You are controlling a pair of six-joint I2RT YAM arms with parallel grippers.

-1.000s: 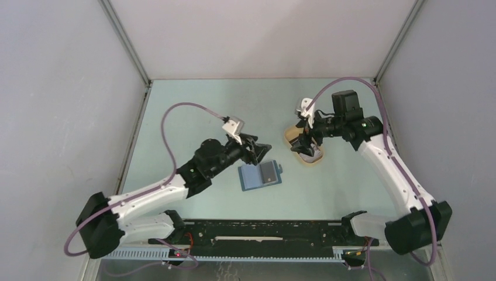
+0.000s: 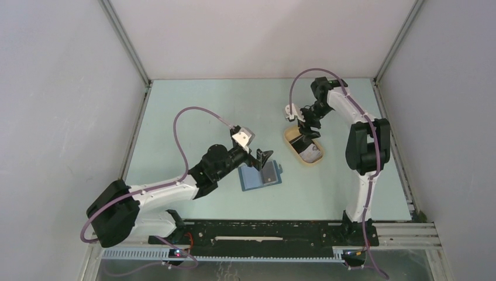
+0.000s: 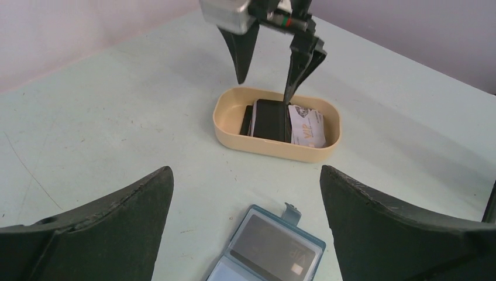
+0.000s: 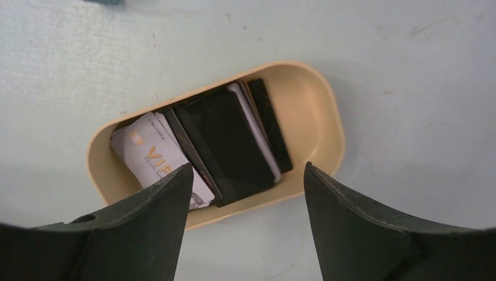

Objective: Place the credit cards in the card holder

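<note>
A beige oval tray (image 2: 317,159) at right of centre holds dark cards (image 4: 226,140) and a white VIP card (image 4: 152,152), stacked leaning. My right gripper hangs just above it, its fingers parted with nothing visible between them. The open blue-grey card holder (image 2: 251,175) lies front centre; in the left wrist view its grey side (image 3: 272,246) shows at the bottom. My left gripper is open and empty, above and behind the holder, facing the tray.
The pale table (image 2: 181,105) is clear at the back left and around the tray. Walls enclose it at the back and both sides.
My right arm has moved back and slightly left, bringing its gripper over the tray. The left arm shifted slightly over the earlier second and has since stayed nearly still.
</note>
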